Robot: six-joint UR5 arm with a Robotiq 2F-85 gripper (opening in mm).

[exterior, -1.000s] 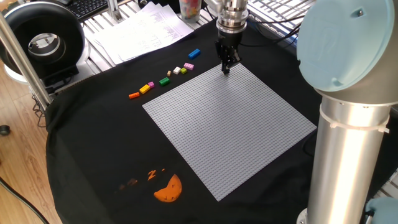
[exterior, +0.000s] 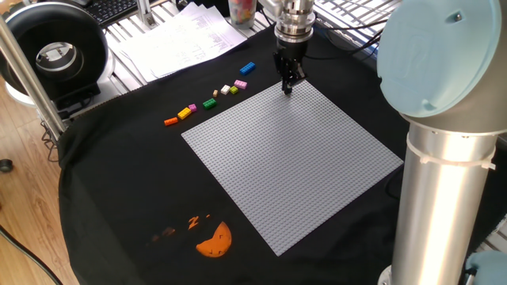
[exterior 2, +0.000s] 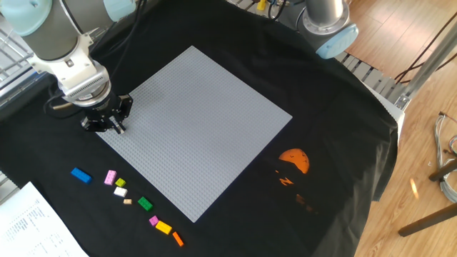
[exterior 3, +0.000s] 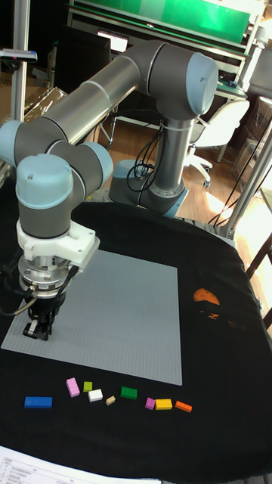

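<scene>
My gripper points down over one corner of the grey baseplate, low and near its surface. No brick shows at its fingertips; whether the fingers are apart is too small to make out. Loose bricks form a rough row on the black cloth beside the plate. In exterior view 3 the row runs from a blue brick through pink, lime, white, tan, green, purple and yellow bricks to an orange brick. The baseplate's visible surface is bare.
White papers lie behind the bricks, and a cup stands beyond them. An orange print marks the cloth at the other side of the plate. The black cloth around the plate is clear except for the row of loose bricks.
</scene>
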